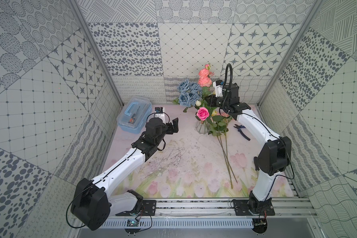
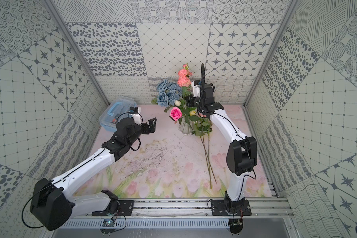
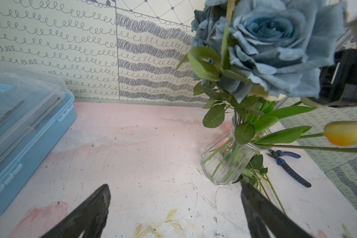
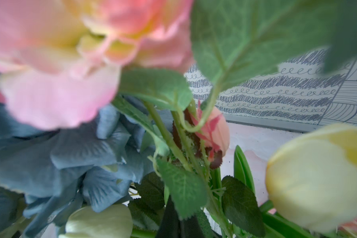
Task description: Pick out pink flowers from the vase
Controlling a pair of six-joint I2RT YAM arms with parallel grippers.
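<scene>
A glass vase (image 3: 222, 162) holds blue roses (image 1: 188, 93), a bright pink rose (image 2: 175, 113), coral-pink flowers (image 2: 184, 79) standing tall at the back, pale tulips (image 4: 313, 174) and leaves. My right gripper is shut among the flowers at the vase's top; in the right wrist view stems and leaves lie just beyond its fingertips, and whether any is between them is unclear. Above it a large pink bloom (image 4: 55, 91) fills the top left. My left gripper (image 1: 174, 126) stands open and empty, left of the vase, over the table.
A lidded blue box (image 1: 132, 115) is at the back left. Pliers (image 1: 242, 132) lie right of the vase. Loose long stems (image 2: 208, 162) lie from the vase toward the front. The table's middle front is free.
</scene>
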